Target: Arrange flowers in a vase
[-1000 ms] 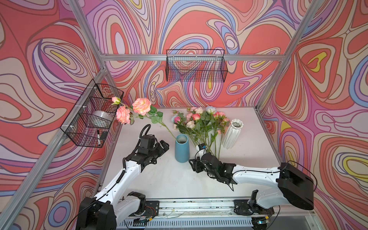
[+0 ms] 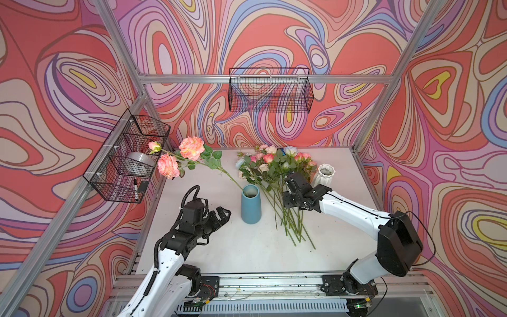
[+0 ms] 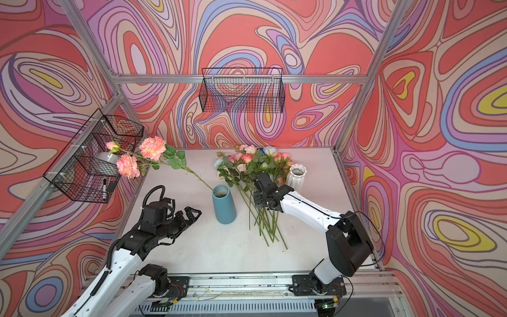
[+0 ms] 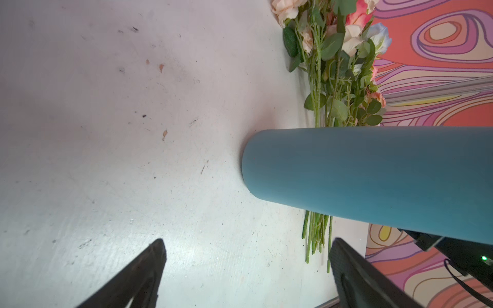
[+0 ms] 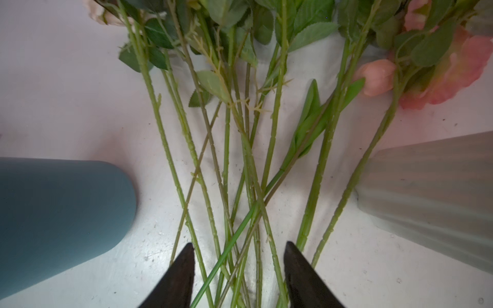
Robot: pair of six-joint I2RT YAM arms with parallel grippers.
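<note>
A blue vase (image 2: 250, 206) stands upright at the table's middle, with a tall stem of pink-orange flowers (image 2: 191, 148) in it, leaning far to the left. To the vase's right lies a bunch of flowers (image 2: 270, 158), blooms toward the back and green stems (image 5: 259, 205) fanned toward the front. My right gripper is over those stems, its fingers apart; several stems run below the gap, and I see none gripped. Left of the vase, my left gripper stands open with bare table between its fingers.
A white fluted vase (image 2: 325, 173) stands right of the bunch, close to the right arm. Wire baskets hang on the left (image 2: 126, 158) and on the back wall (image 2: 270, 95). The table's front is mostly clear.
My right gripper has moved back and to the right, from near the blue vase to over the stems. My left arm has drawn back slightly, and the leaning flowers have swayed a little left.
</note>
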